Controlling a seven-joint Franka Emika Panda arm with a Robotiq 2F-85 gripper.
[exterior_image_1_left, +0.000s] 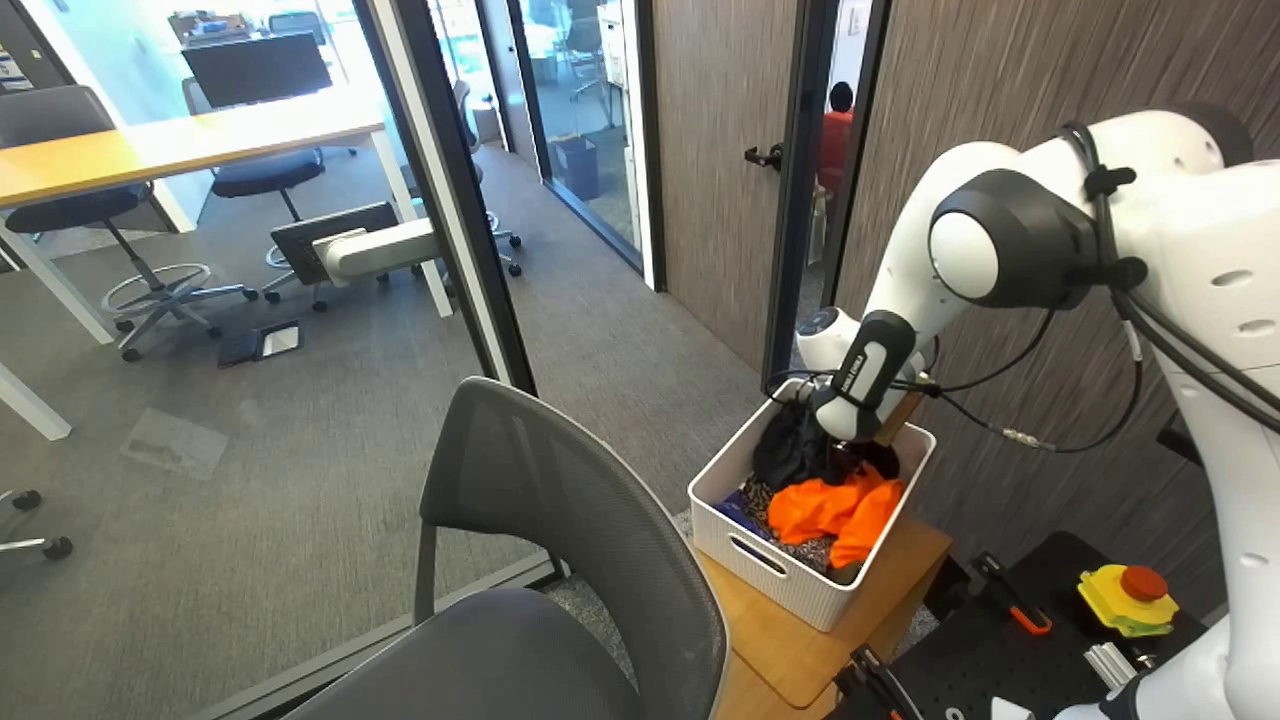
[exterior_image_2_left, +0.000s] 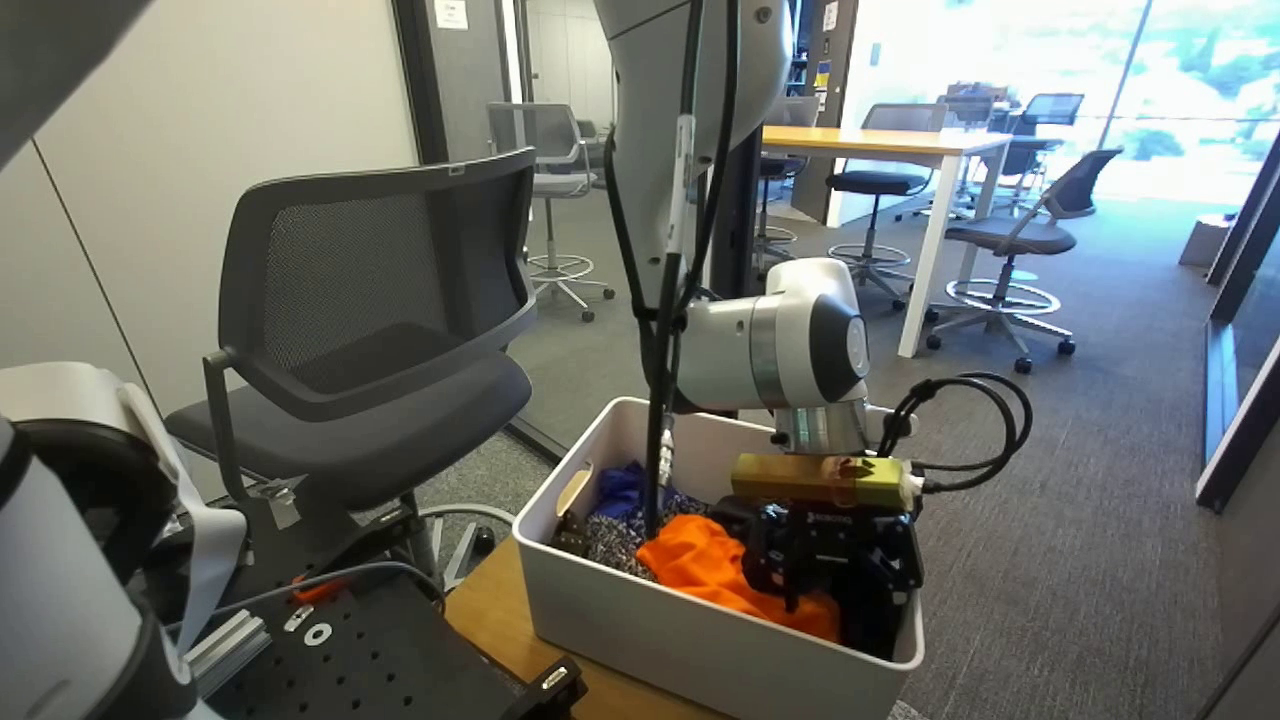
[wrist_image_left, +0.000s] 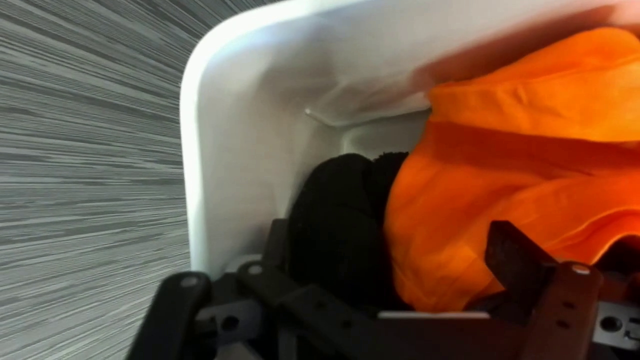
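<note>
A white bin stands on a wooden surface, with cloths lying inside. My gripper reaches down into it, its fingers open. One finger is over the orange cloth; the other is beside the black cloth, near the bin wall. Both cloths lie in the span between the fingers, and I cannot tell how firmly either finger touches them. The gripper's dark body shows at the right end of the bin in exterior view 2. A blue cloth and a speckled cloth lie toward the other end.
A grey chair is close to the bin. On the black perforated plate lie tools and metal parts; a red-topped yellow button box is there too. A wood-grain wall rises behind the bin. Cables loop out from the wrist.
</note>
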